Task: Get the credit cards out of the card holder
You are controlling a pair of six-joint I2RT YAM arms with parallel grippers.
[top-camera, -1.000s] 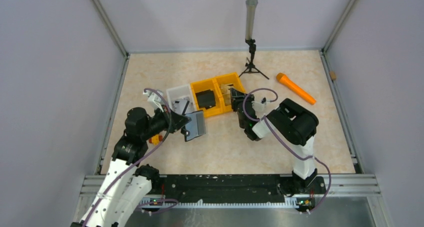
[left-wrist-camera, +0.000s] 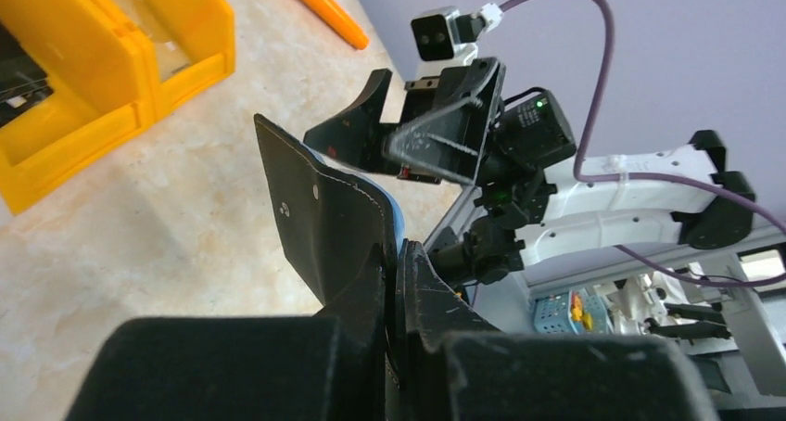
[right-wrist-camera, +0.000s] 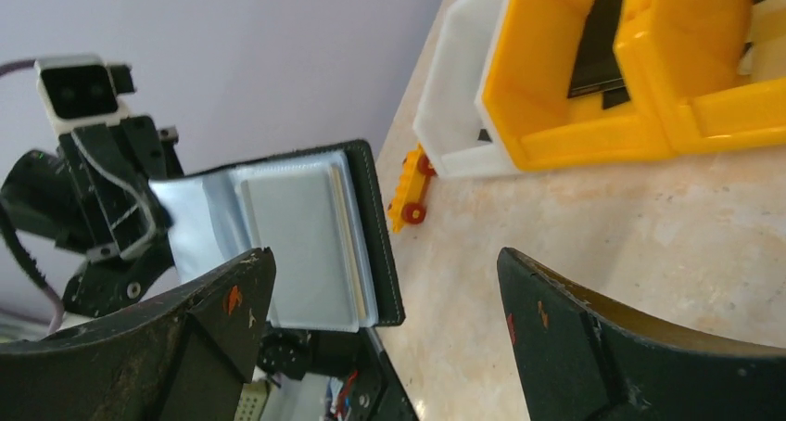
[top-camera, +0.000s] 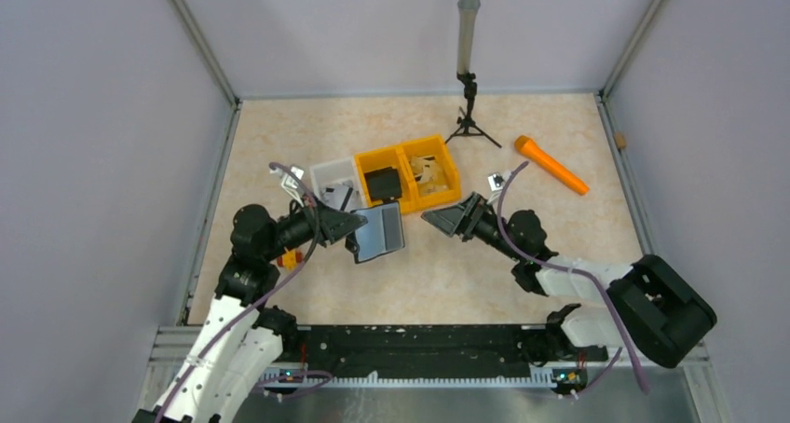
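My left gripper (top-camera: 352, 225) is shut on the card holder (top-camera: 380, 232), holding it upright by an edge above the table; the left wrist view shows its black back (left-wrist-camera: 324, 217). In the right wrist view the holder (right-wrist-camera: 297, 245) faces me with light blue and grey inner panels; individual cards cannot be made out clearly. My right gripper (top-camera: 442, 220) stands open, nothing between its fingers, to the right of the holder and facing it.
Orange bins (top-camera: 438, 190) with dark and beige items and a white bin (top-camera: 321, 176) stand behind. An orange microphone (top-camera: 554, 167) lies at the right, a tripod (top-camera: 466, 115) at the back. The front middle of the table is clear.
My right gripper has drawn back from over the right orange compartment toward the front and up. The left gripper and card holder have shifted slightly right.
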